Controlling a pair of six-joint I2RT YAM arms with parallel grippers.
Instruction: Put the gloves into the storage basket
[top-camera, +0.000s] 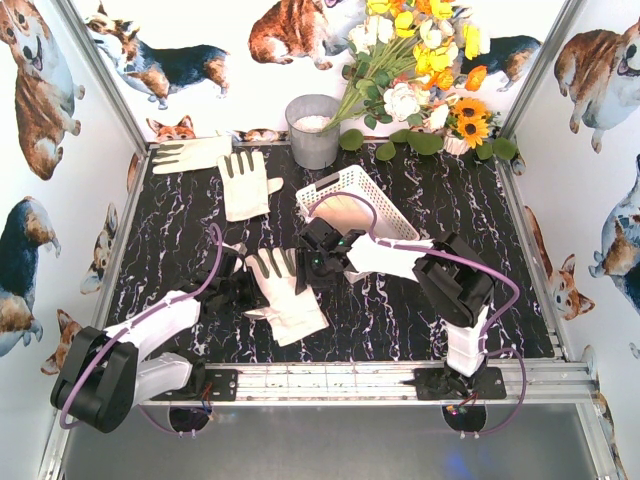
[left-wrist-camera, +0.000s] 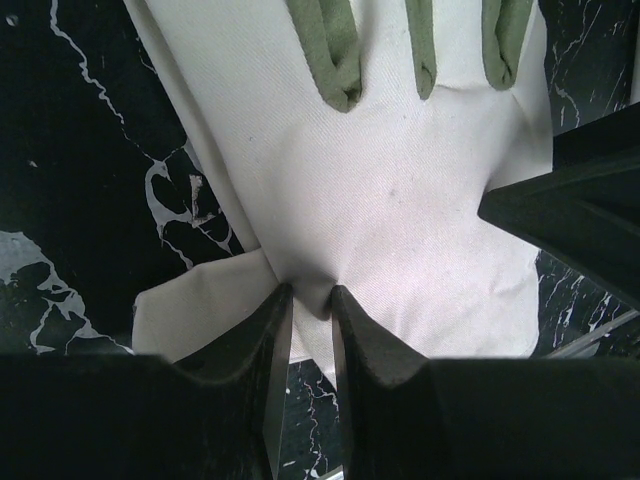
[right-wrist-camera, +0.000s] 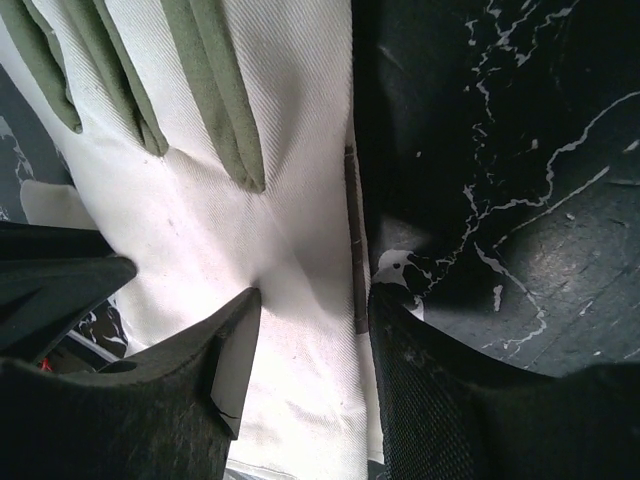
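A white glove with green-edged fingers (top-camera: 292, 318) lies flat at the front middle of the table. My left gripper is closed on a pinched fold at its left side, near the thumb. At the opposite side, my right gripper is open, its fingertips straddling the glove's edge, low over the cloth. Two more gloves rest at the back left: one upright in view (top-camera: 246, 190), one lying sideways (top-camera: 190, 155). The white perforated basket (top-camera: 393, 207) stands right of centre, partly covered by my right arm; something cream-coloured (top-camera: 342, 213) is inside.
A grey metal bucket (top-camera: 314, 150) stands at the back, beside a large bunch of flowers (top-camera: 430, 75). My two grippers are close together over the glove. Bare dark tabletop (top-camera: 460, 215) lies right of the basket.
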